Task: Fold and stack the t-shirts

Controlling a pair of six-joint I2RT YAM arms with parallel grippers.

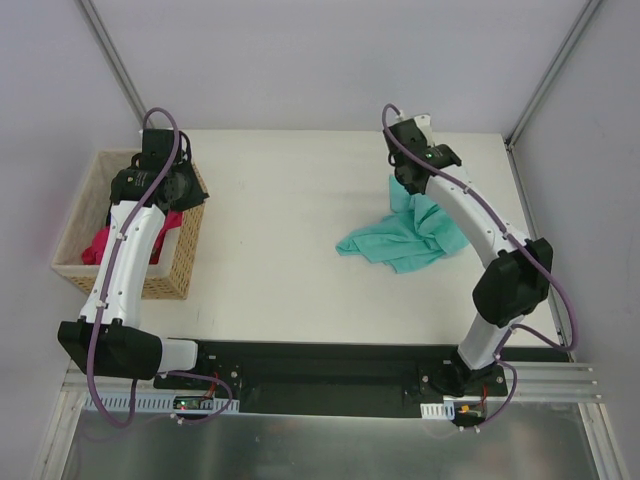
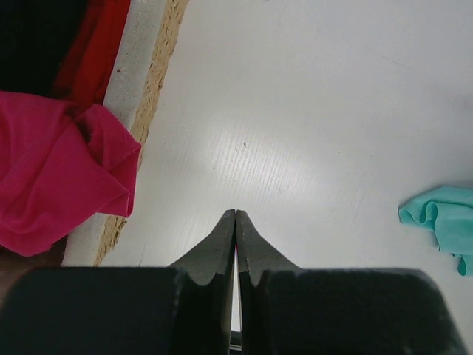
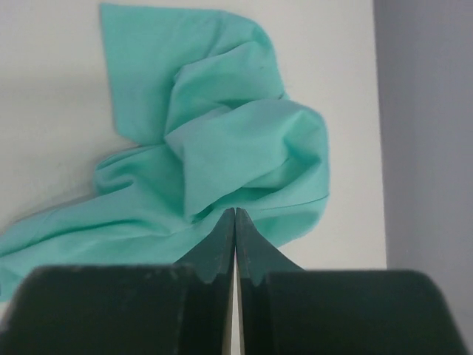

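Observation:
A crumpled turquoise t-shirt [image 1: 405, 242] lies on the right part of the table; the right wrist view shows the shirt [image 3: 229, 148] in loose folds with one flat squarish corner. Above its far edge hovers my right gripper, shut, with nothing showing between its fingers. My left gripper is shut too and hangs over the right side of the basket, nothing visible in it. Inside the basket are a pink-red cloth [image 2: 63, 166] and dark cloth [image 2: 33, 44], partly hidden in the top view by the left arm.
A wicker basket [image 1: 178, 270] with a pale lining stands at the table's left edge. Between it and the turquoise shirt, the white table [image 1: 270, 235] is bare. Grey walls [image 1: 600, 180] border the right and far sides.

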